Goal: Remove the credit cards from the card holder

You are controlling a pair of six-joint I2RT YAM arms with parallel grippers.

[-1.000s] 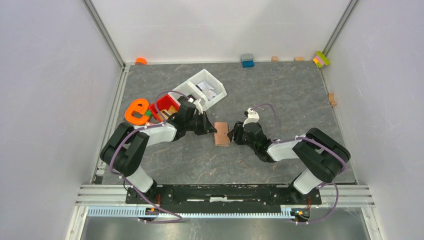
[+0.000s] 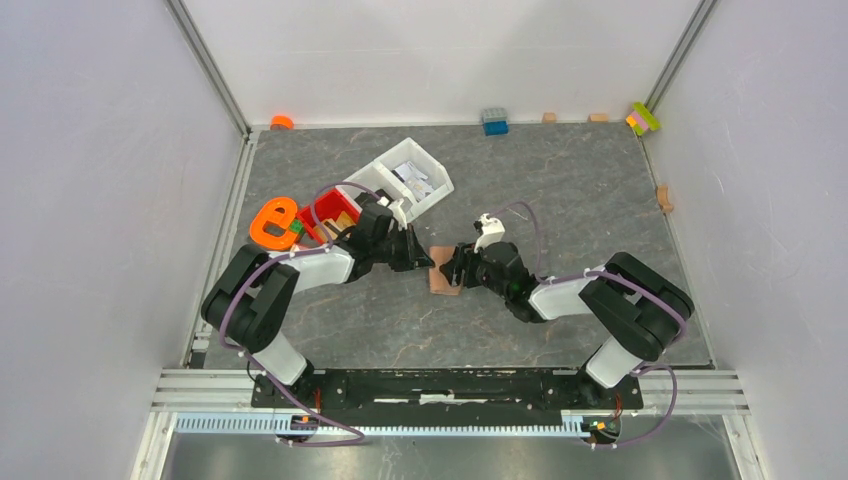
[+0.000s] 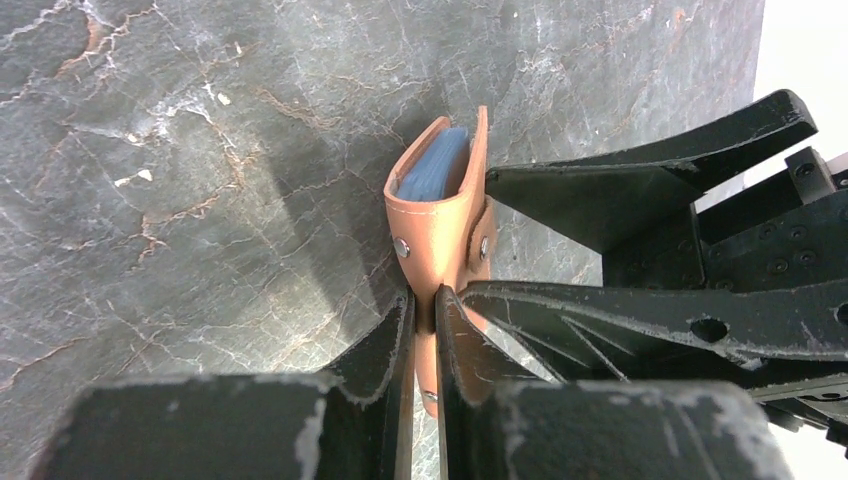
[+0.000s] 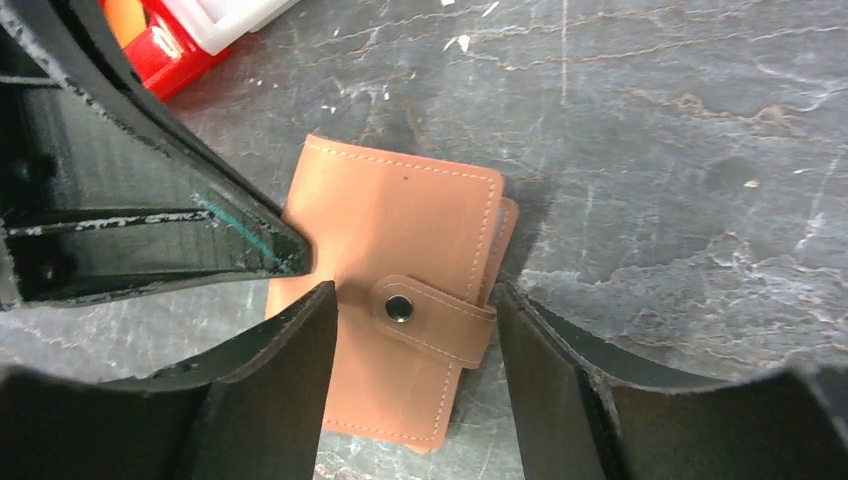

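A tan leather card holder [image 2: 441, 258] stands between my two grippers, closed by a strap [image 4: 440, 322] with a snap button. My left gripper is shut on its edge. Blue card edges [image 3: 433, 170] show inside the holder's top opening in the left wrist view. In the right wrist view my right gripper is part open, its fingertips on either side of the strap, one over the holder's face and the other past its edge. Whether either fingertip touches the leather I cannot tell.
A white divided tray [image 2: 432, 163] and a red box [image 2: 318, 215] lie behind my left arm. An orange ring-shaped object [image 2: 262, 222] is at the far left. Open table lies in front and at the back right.
My right gripper came in closer to the strap, its fingers now around the holder's right edge. The left gripper has kept still.
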